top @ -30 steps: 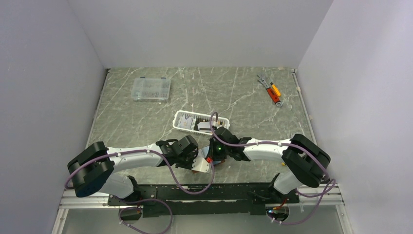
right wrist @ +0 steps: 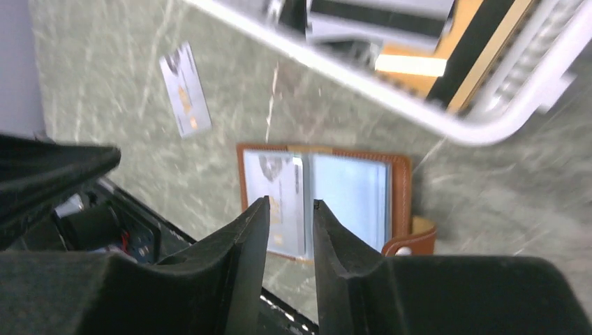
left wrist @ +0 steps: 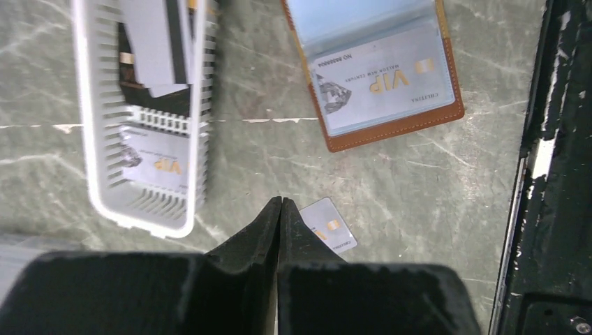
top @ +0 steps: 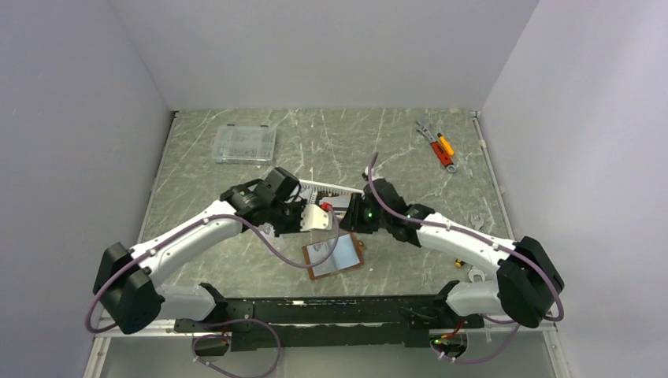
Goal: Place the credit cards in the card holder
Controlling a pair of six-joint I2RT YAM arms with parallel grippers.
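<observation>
The open brown card holder (top: 331, 256) lies near the front edge; a VIP card (left wrist: 377, 77) shows in its clear sleeve. Cards lie in the white basket (left wrist: 94, 84), among them a VIP card (left wrist: 153, 157). A loose card (right wrist: 185, 91) lies on the table beside the holder. My left gripper hangs over the table above a loose card, shut with nothing showing between its fingers. My right gripper is above the holder, its fingertips apart, with nothing seen held.
A clear plastic box (top: 243, 144) is at the back left. Pliers and tools (top: 437, 146) lie at the back right. The marble table's sides are mostly clear. Both arms crowd the middle.
Both grippers have moved up and back from the holder, the left one also leftward and the right one rightward. The holder is now uncovered in the top view.
</observation>
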